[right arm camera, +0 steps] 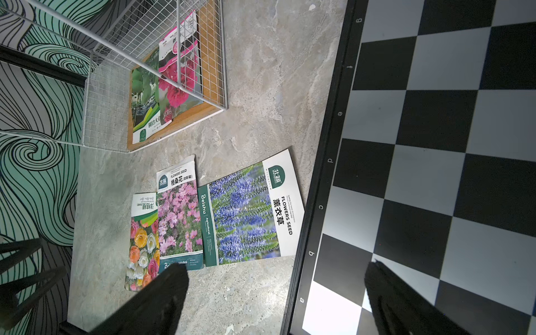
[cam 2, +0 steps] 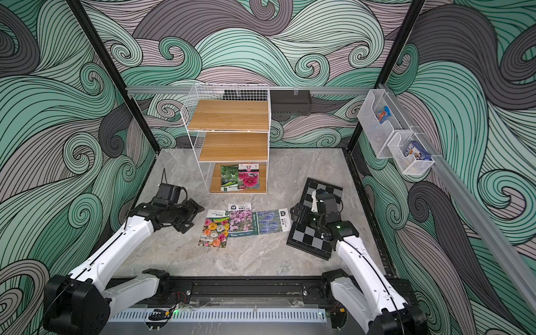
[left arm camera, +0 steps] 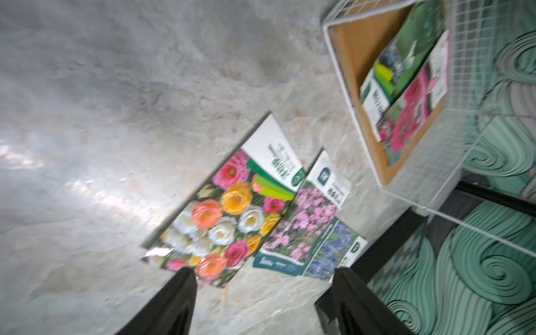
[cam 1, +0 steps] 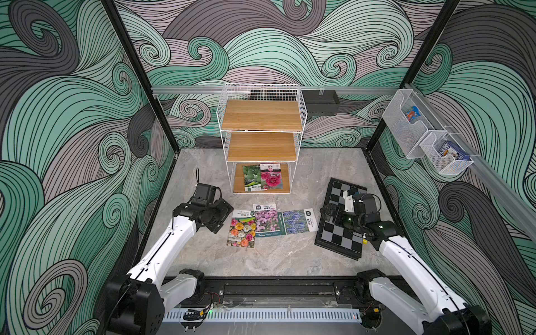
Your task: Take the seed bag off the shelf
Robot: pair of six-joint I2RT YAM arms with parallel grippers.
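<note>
Two seed bags lie on the bottom board of the white wire shelf point(cam 1: 226, 146): a green vegetable bag point(cam 1: 251, 177) and, overlapping it, a pink flower bag point(cam 1: 271, 177). Three more bags lie on the table before it: a mixed-flower bag point(left arm camera: 226, 215), a pink-blossom bag point(right arm camera: 179, 220) and a lavender bag point(right arm camera: 241, 212), the last two touching or overlapping. My left gripper point(cam 1: 227, 219) stands open just left of the mixed-flower bag, nothing between its fingers. Over the checkered board my right gripper point(cam 1: 324, 215) is open and empty, right of the lavender bag.
The black-and-grey checkered board point(right arm camera: 433, 120) covers the table's right side. The shelf's upper boards point(cam 1: 262, 114) are bare. White wire baskets point(cam 1: 403, 124) hang on the right wall. Bare table lies in front of the bags.
</note>
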